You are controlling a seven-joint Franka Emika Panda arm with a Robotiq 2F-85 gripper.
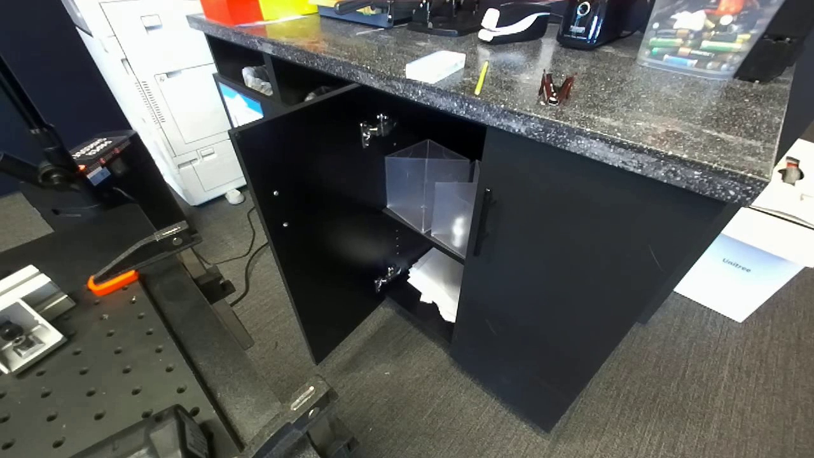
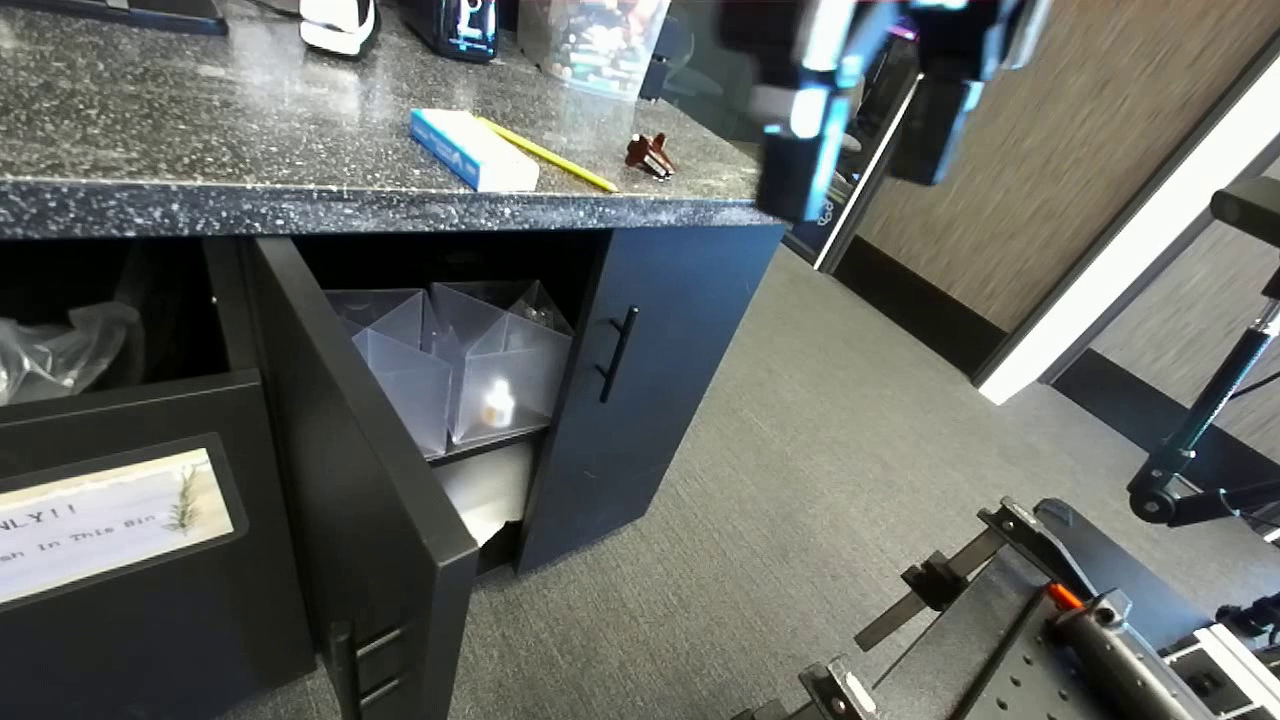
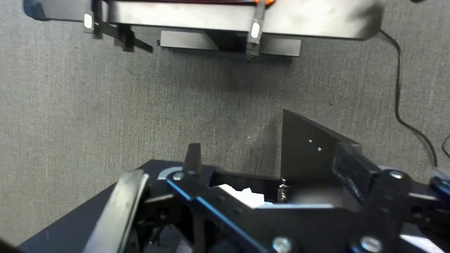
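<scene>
My gripper (image 2: 858, 182) hangs blurred at the top of exterior view 2, near the counter's right end. Its two fingers stand well apart, and nothing shows between them. Seen from the wrist, the open gripper has the cupboard's lower front below it. The left cupboard door (image 1: 305, 221) is swung wide open, while the right door (image 1: 565, 259) is closed, with a black bar handle (image 2: 619, 354). Clear plastic holders (image 1: 423, 187) stand on the cupboard shelf, and white paper (image 1: 439, 282) lies underneath. Exterior view 1 does not include the gripper.
On the speckled counter (image 1: 603, 122) lie a white-and-blue box (image 2: 471, 149), a yellow pencil (image 2: 546, 154) and a brown staple remover (image 2: 649, 156). A tub of markers (image 1: 702, 42) stands behind. Bare carpet (image 2: 768, 480) separates the cupboard from the black perforated bench (image 1: 99, 366).
</scene>
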